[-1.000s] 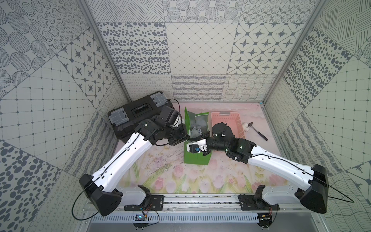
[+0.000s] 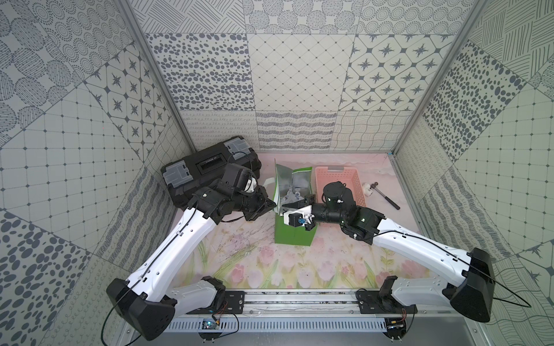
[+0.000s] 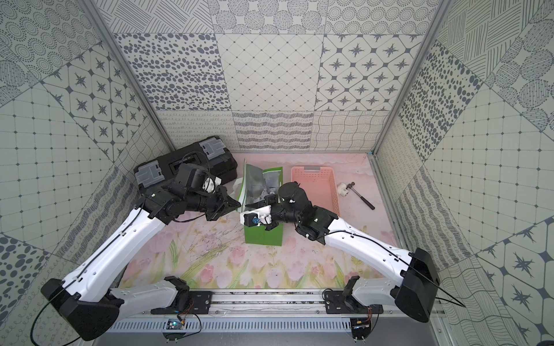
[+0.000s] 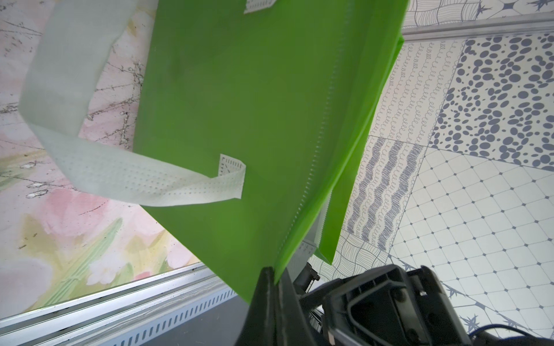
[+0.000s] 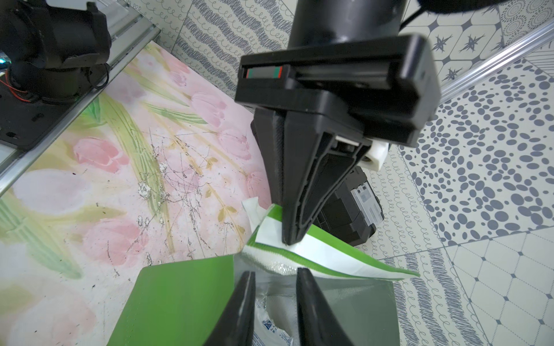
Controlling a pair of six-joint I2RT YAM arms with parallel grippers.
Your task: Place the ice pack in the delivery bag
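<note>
The green delivery bag stands upright in the middle of the table, its silvery mouth uncovered. My left gripper is shut on the edge of the bag's left wall, which the right wrist view shows pinched in its fingers. In front of the bag's mouth my right gripper has its fingers apart, nothing between them. Past those fingers, down inside the bag, a crinkled plastic item with dark print shows in part; I cannot tell whether it is the ice pack. The right arm hides some of the opening.
Behind the bag to the right sits a pink basket, empty where it shows. A hammer lies farther right. The black toolbox stands at the back left. A pale strap loops off the bag's left side. The table's front is clear.
My left gripper has shifted left, and the bag's left wall bows outward with it. The right gripper drew back to the right.
</note>
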